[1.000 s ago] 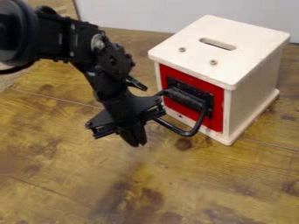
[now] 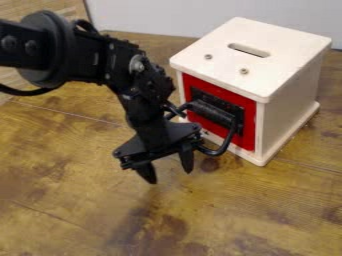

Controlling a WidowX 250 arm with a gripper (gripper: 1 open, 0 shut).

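Note:
My black gripper (image 2: 167,168) hangs low over the wooden floor, just left of a white box (image 2: 283,110) with a red front panel (image 2: 242,137). Its two fingers are spread open and point down, with nothing seen between them. A black part with a curved handle-like bar (image 2: 233,128) is mounted on the red panel, close to the gripper's right side.
The wooden floor (image 2: 201,220) is clear in the foreground and at the left. A pale wall (image 2: 147,14) runs along the back.
The arm has shifted slightly toward the viewer's right, and the gripper's fingers now show apart, where earlier they appeared close together.

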